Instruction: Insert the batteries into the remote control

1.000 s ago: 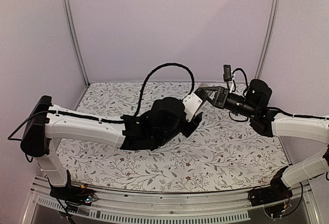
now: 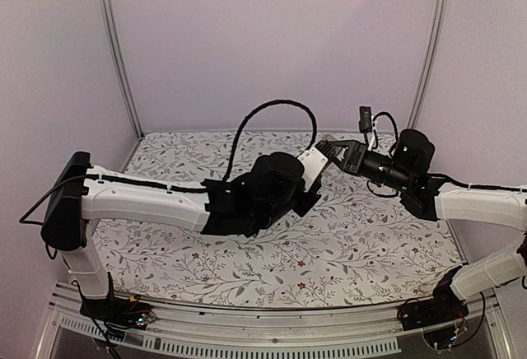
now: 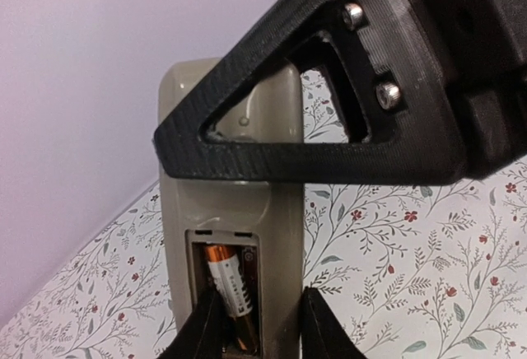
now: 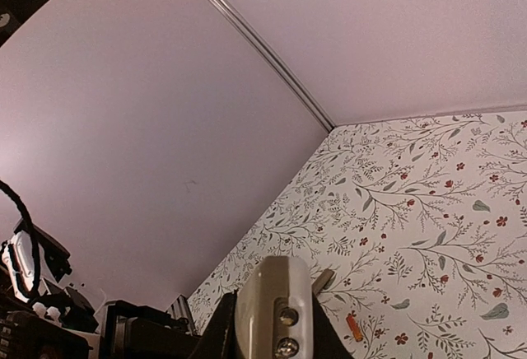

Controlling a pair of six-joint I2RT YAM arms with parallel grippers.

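Observation:
The beige remote is held upright in the air between both grippers, its battery bay open. An orange-and-white battery sits tilted in the bay, with a dark slot beside it. My right gripper is shut on the remote; one of its black fingers crosses the upper back in the left wrist view. My left gripper is at the bay, its fingertips either side of the battery; whether they touch it is hard to tell. In the top view both grippers meet at centre right, mostly hiding the remote.
In the right wrist view an orange battery lies on the floral table, near a beige piece, perhaps the cover. Walls enclose the back and sides; the table around the arms is largely clear.
My left arm has moved slightly right and up toward the right gripper. The right arm has shifted very little.

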